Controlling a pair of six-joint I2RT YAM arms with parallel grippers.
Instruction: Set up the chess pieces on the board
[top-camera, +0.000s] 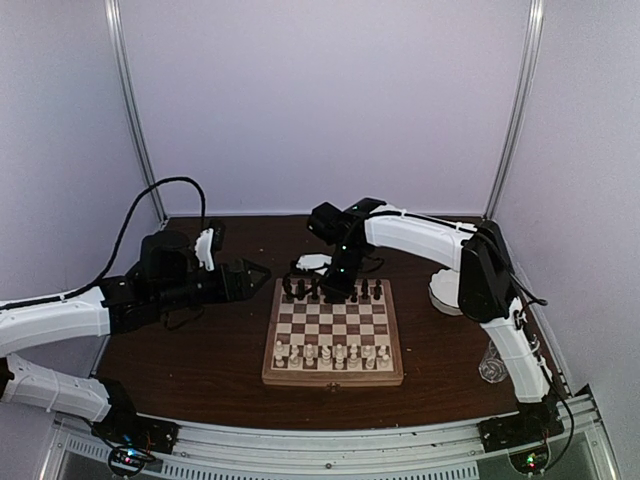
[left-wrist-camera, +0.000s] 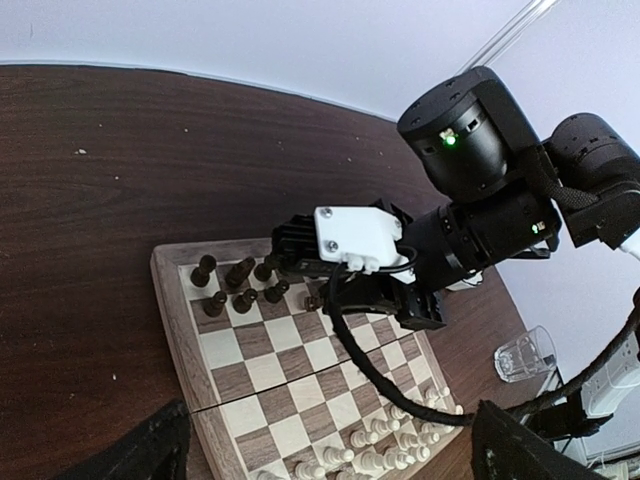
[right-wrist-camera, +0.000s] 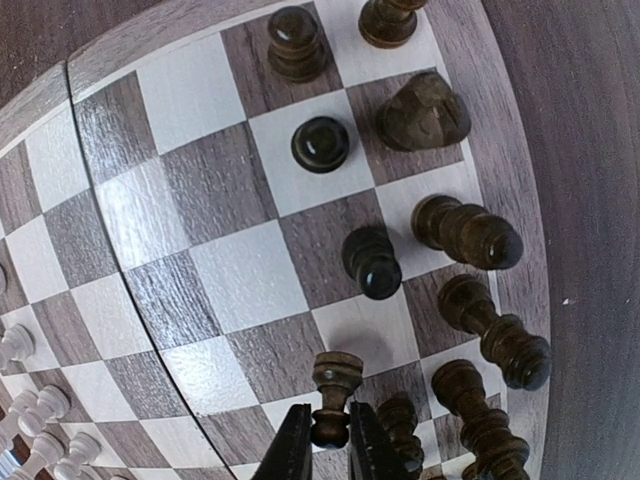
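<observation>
The wooden chessboard lies on the table. White pieces stand along its near side, dark ones along the far side. My right gripper reaches down over the dark rows, its fingers close against both sides of a dark pawn's head. This pawn points base-down, with a soft shadow on the white square beside it; it seems just clear of the board. Three other dark pawns stand farther along that row. Off the board's left side, my left gripper hangs open and empty.
Tall dark pieces crowd close beside the right fingers. A white bowl and a clear glass stand right of the board. The board's middle squares are bare, as is the table to the left.
</observation>
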